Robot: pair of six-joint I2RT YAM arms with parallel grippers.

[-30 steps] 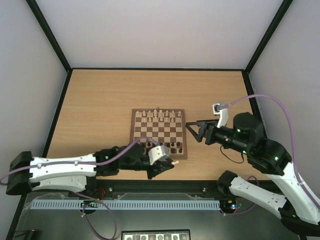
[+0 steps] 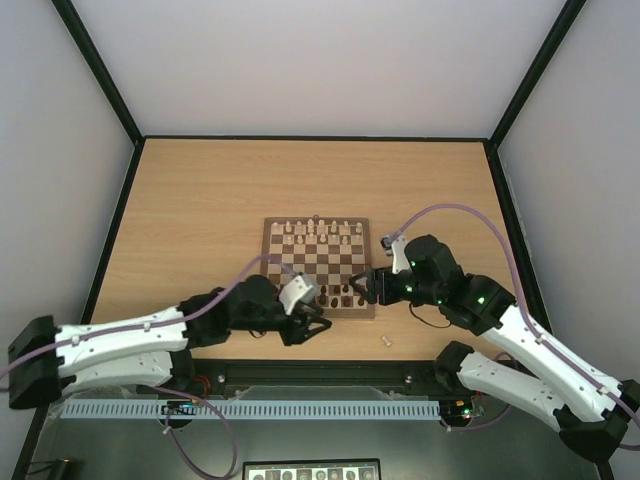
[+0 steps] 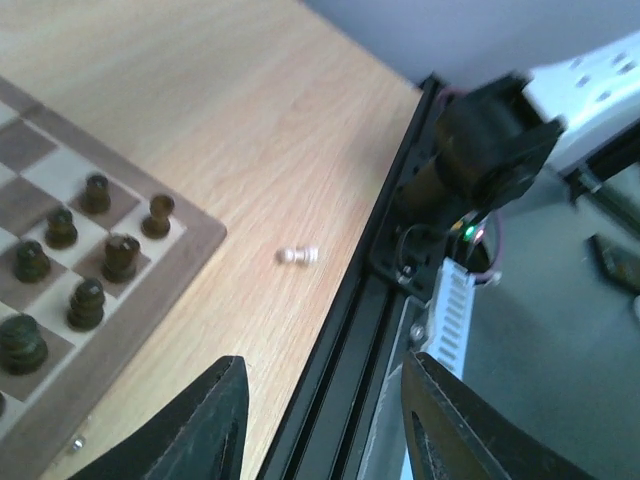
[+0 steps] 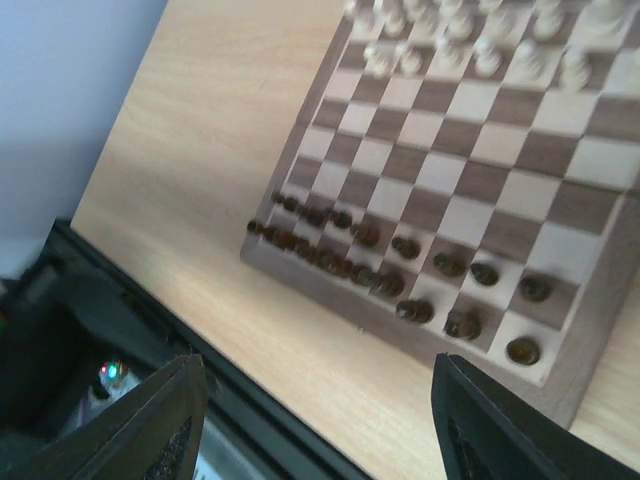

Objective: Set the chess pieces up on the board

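Note:
A light-coloured chess piece (image 3: 297,255) lies on its side on the bare table, off the board's edge; it also shows in the top view. The wooden chessboard (image 4: 300,284) carries light pieces (image 4: 487,57) at its far side and dark pieces (image 4: 413,310) on its near rows. My left gripper (image 2: 319,325) is low over the board's near edge, its fingers (image 3: 222,410) apart with nothing between them. Above the board's near right part is my right gripper (image 2: 356,284), also open and empty. In the top view both grippers cover some near squares.
A black rail (image 2: 320,372) runs along the table's front edge, with a screen (image 2: 312,465) below it. A thin dark cable (image 2: 430,321) loops right of the board. The table (image 2: 200,220) is otherwise clear behind and beside the board.
The light piece was at the left gripper's tips, and now lies on the table farther right. The right gripper moved left over the board. The left gripper shifted left.

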